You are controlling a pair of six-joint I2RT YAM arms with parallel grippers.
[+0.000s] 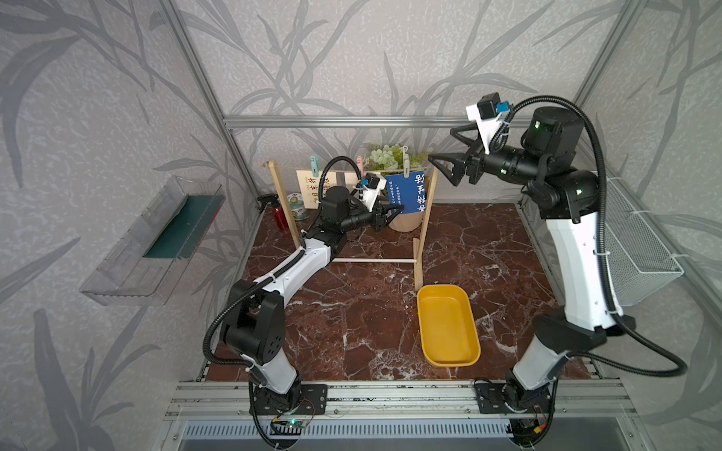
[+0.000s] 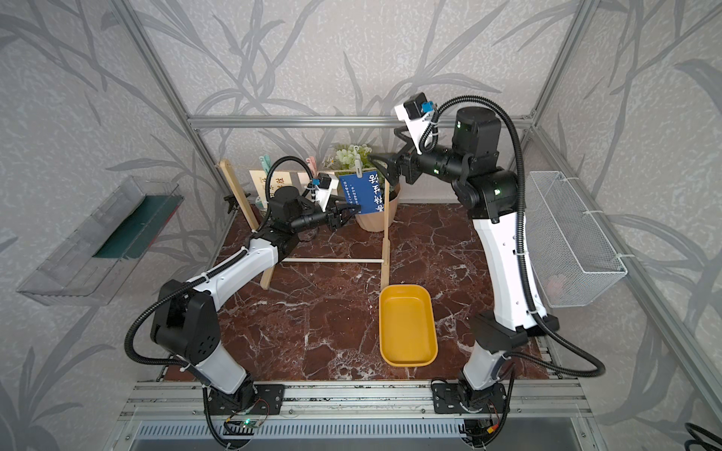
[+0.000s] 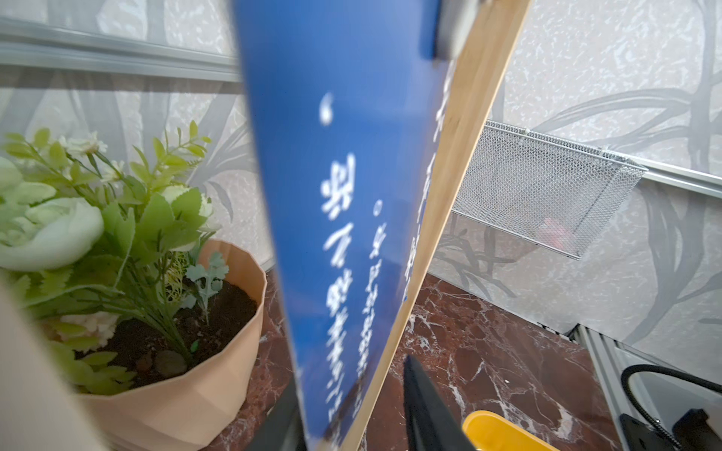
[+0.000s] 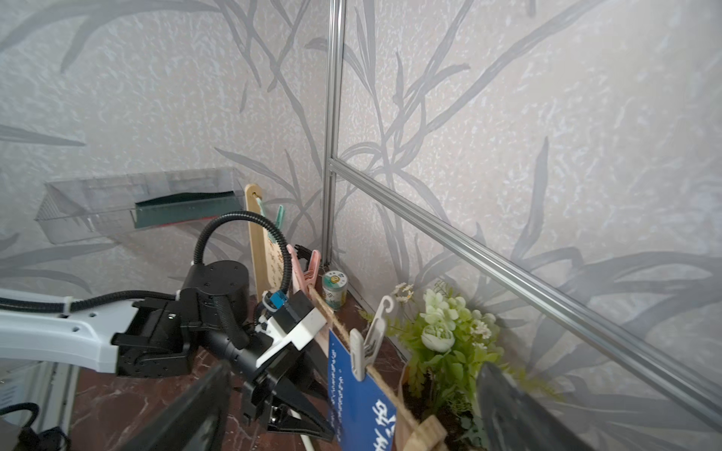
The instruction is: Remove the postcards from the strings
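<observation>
The blue postcard (image 1: 408, 191) hangs by a white clothespin (image 4: 372, 338) at the right end of the string on the wooden stand (image 1: 428, 218). My left gripper (image 1: 395, 216) is at the card's lower left part. In the left wrist view its fingers (image 3: 428, 413) stand apart, with the card's lower end (image 3: 338, 409) between them. Up and to the right, my right gripper (image 1: 442, 144) stands open and empty near the top of the stand's right post. Pale postcards (image 1: 308, 188) hang further left, partly hidden by the left arm, with green (image 1: 314, 167) and pink clothespins (image 4: 304, 267).
A potted plant (image 3: 225, 315) stands close behind the blue card. The empty yellow tray (image 1: 449, 327) lies in front of the stand's right foot. Wire baskets hang left (image 1: 154, 248) and right (image 1: 639, 240). Bare marble tabletop (image 1: 361, 315) fills the front middle.
</observation>
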